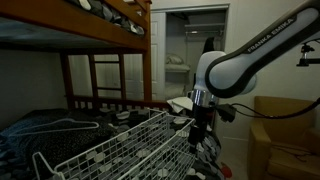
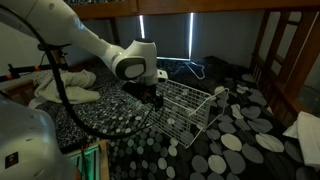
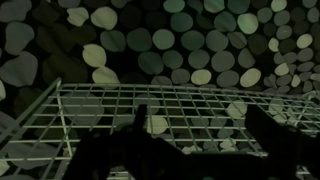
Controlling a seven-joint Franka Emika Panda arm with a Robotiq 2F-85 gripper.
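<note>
A white wire rack stands on the dotted bedding, its grid sides showing in both exterior views. In the wrist view, the rack's wire grid runs across beneath my fingers. My gripper is open, with dark fingers spread wide apart. From the side, the gripper is low at the rack's right end, fingers pointing down. The other exterior view puts the gripper at the rack's near-left end. Whether the fingers touch any wire cannot be told.
A white clothes hanger lies on the dark bedding at left. The bunk bed's upper frame overhangs that side. A brown armchair stands at right. Open bedding lies around the rack.
</note>
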